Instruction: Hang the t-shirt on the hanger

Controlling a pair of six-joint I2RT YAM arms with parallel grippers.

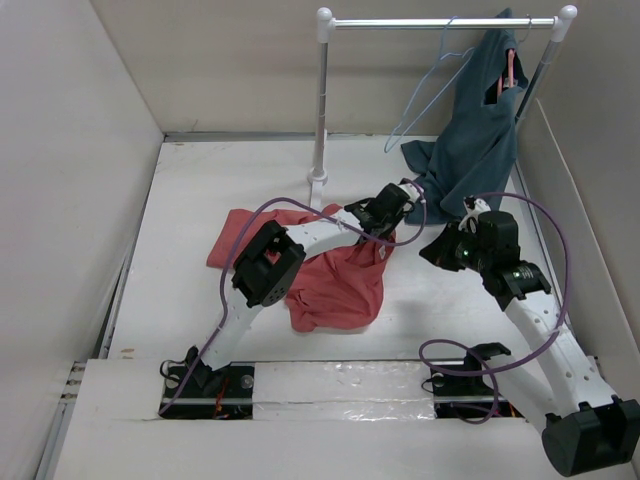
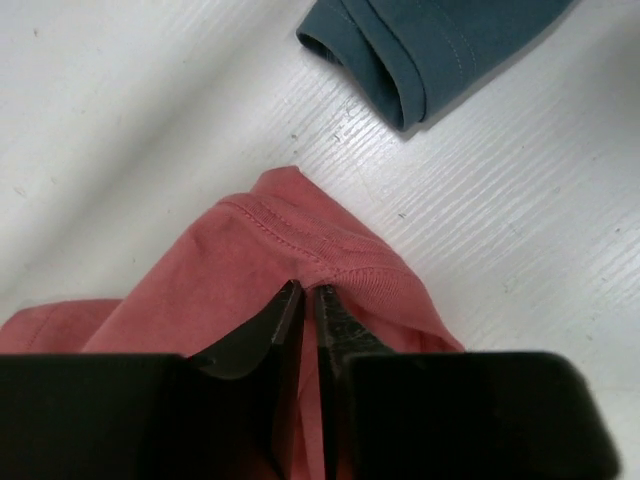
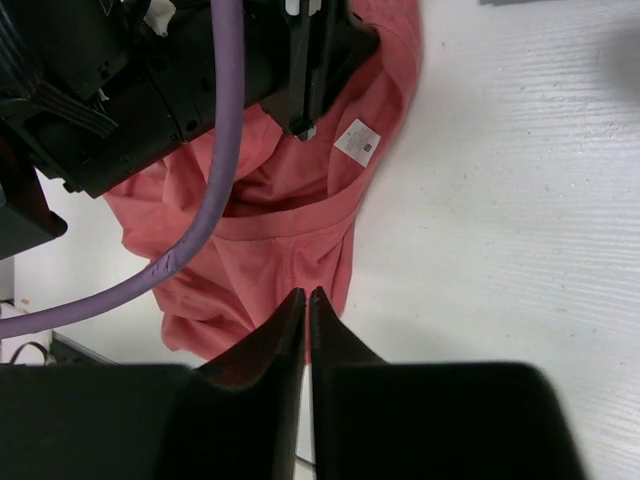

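Note:
A crumpled red t-shirt (image 1: 335,290) lies on the white floor. My left gripper is over its upper right part, fingertips close together on the fabric near a stitched seam; whether cloth is pinched between them I cannot tell. My right gripper (image 1: 430,255) hangs right of the shirt, fingertips nearly touching; in the right wrist view the shirt (image 3: 280,260) lies beyond them. A light blue hanger (image 1: 410,105) hangs empty on the rail (image 1: 440,22) at the back.
A teal garment (image 1: 470,140) on a pink hanger drapes from the rail to the floor at the back right. The rack's post (image 1: 320,120) stands behind the red shirt. Bare floor lies left and front right.

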